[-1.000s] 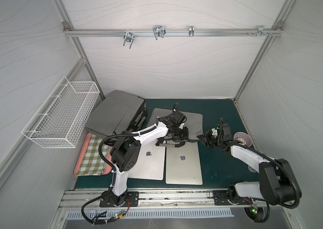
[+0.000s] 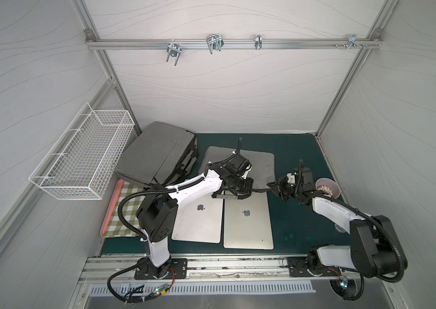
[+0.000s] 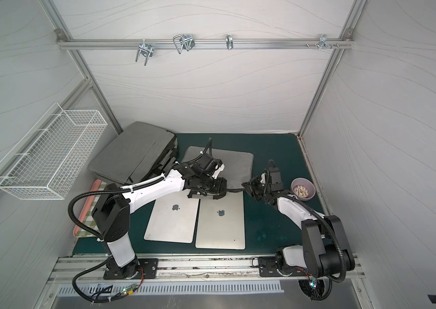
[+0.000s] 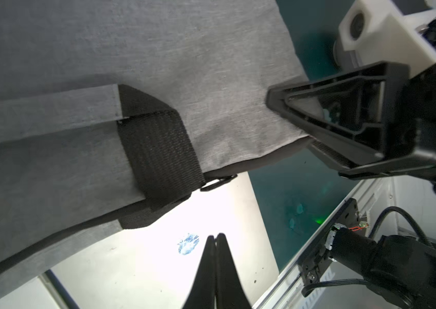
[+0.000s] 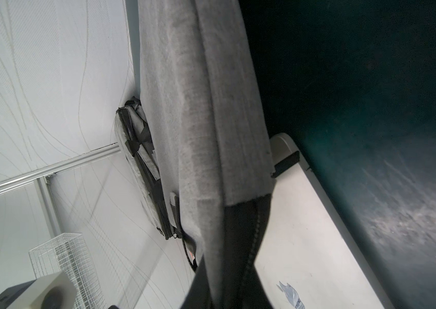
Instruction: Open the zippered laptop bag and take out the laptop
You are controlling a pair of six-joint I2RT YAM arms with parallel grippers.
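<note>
The grey laptop bag [image 2: 257,163] lies at the table's middle, its dark zipped edge and black strap [image 4: 158,159] toward the front. Two silver laptops [image 2: 197,221] [image 2: 248,229] lie in front of it, partly under it. My left gripper [image 2: 243,188] is over the bag's front; in the left wrist view its shut fingers point at the laptop, nothing between them. My right gripper [image 2: 274,188] is shut on the bag's right front corner, along the zippered edge [image 5: 243,231].
A larger grey case [image 2: 153,149] lies back left, over a pink tray [image 2: 107,216] with checked cloth. A wire basket [image 2: 84,154] hangs on the left wall. A pink bowl [image 3: 302,184] stands at the right. Bare mat lies right of the laptops.
My left arm has shifted a little toward the front left, its gripper turning over the bag's front edge. The right gripper stays at the bag's corner.
</note>
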